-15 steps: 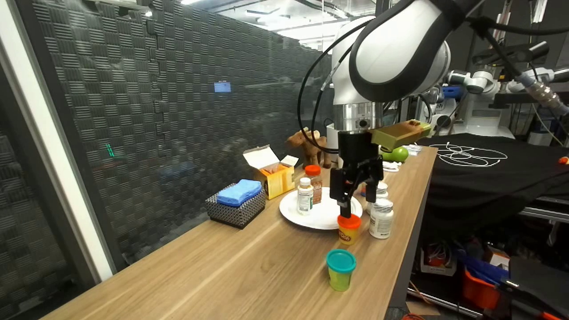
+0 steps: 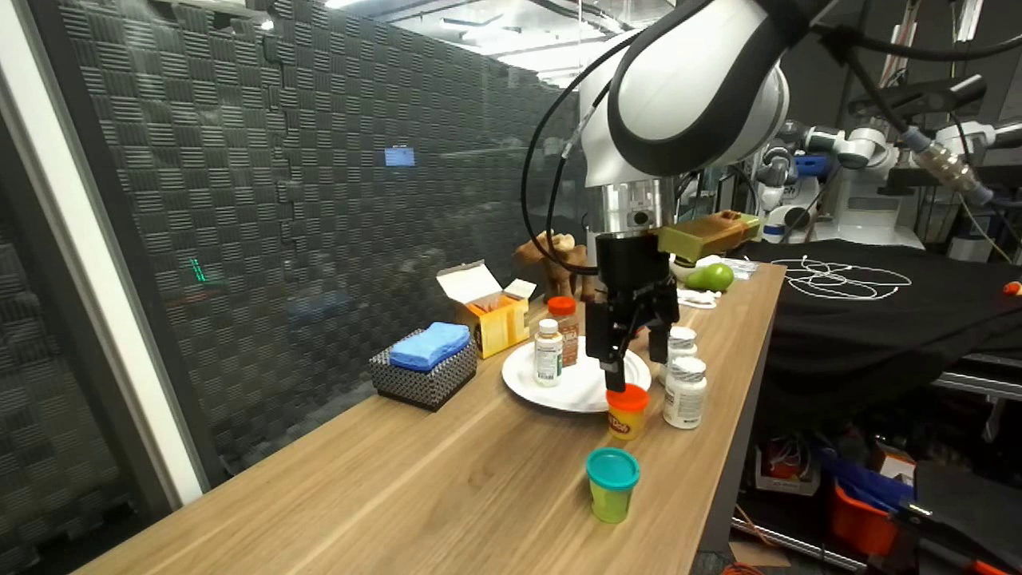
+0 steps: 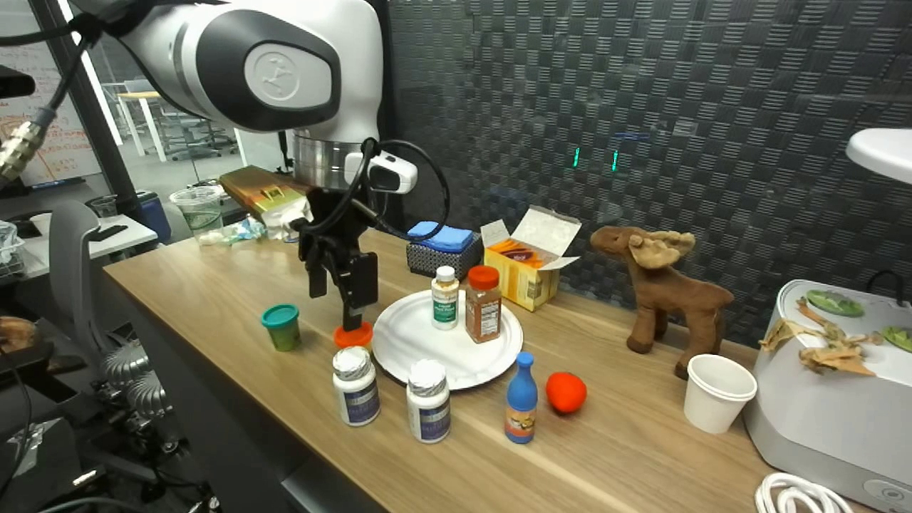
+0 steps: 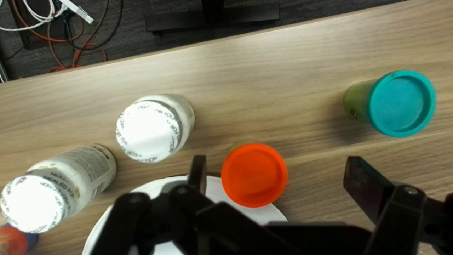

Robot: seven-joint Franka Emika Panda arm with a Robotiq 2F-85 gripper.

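Observation:
My gripper is open, with nothing held between its fingers. It hangs just above an orange-lidded Play-Doh tub [image 2: 627, 413]; in the wrist view the orange lid [image 4: 254, 175] appears between the two fingers, nearer the left one. A teal-lidded tub [image 2: 613, 485] stands apart, closer to the table's near end. On the white plate [image 3: 427, 366] are a white-capped bottle [image 3: 444, 299] and a red-capped spice jar [image 3: 484, 306], both upright. Two white pill bottles, a nearer one [image 3: 355, 386] and a farther one [image 3: 428, 402], stand beside the plate.
A blue bottle [image 3: 521, 400] and a red ball [image 3: 566, 392] sit past the plate. Along the wall are a black box with blue cloth [image 2: 429, 346], an open yellow box [image 2: 498, 324] and a toy moose [image 3: 675, 295]. The left part of the table [image 2: 383, 489] is clear.
My arm and gripper have shifted slightly to the left in exterior view 1. The objects on the table have stayed where they were.

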